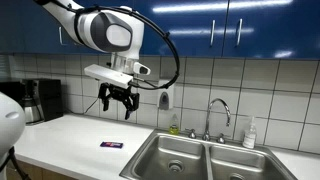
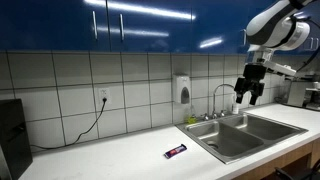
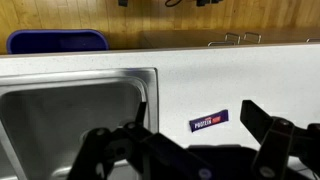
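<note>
A small, dark-wrapped protein bar (image 3: 208, 121) with red and blue on its label lies on the white counter. It shows left of the sink in exterior view 1 as a small dark packet (image 1: 111, 145), and in front of the tiled wall in exterior view 2 as a flat bar (image 2: 175, 151). High over the counter hangs my gripper (image 1: 118, 102), pointing down and well clear of the bar. Its fingers stand wide open in the wrist view, one finger (image 3: 138, 118) toward the sink and the other beyond the bar, with nothing held.
The double steel sink (image 1: 172, 143) with a faucet (image 1: 208, 112) takes up the counter's right part. Soap bottles (image 1: 250, 132) stand behind it. A dark appliance (image 1: 42, 98) is at the far left. Blue cabinets (image 1: 262, 30) hang above. Counter around the bar is clear.
</note>
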